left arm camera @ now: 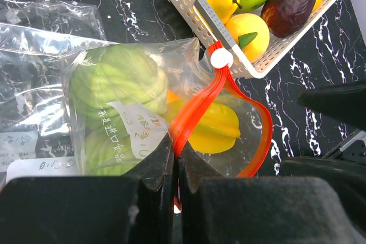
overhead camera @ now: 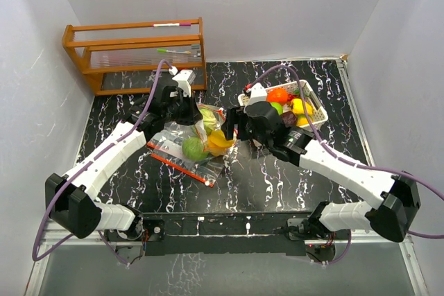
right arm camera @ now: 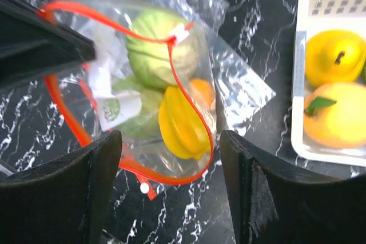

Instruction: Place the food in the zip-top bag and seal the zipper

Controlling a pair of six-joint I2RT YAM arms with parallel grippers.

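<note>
The clear zip top bag stands with its red-edged mouth open, holding green produce and a yellow star fruit. My left gripper is shut on the bag's red zipper edge, which runs up from between its fingers. My right gripper hovers at the bag's mouth on the right, fingers apart, with the red rim behind them and nothing clearly held.
A white basket of fruit and vegetables sits right of the bag. Other clear bags lie flat beside it. A wooden rack stands at the back left.
</note>
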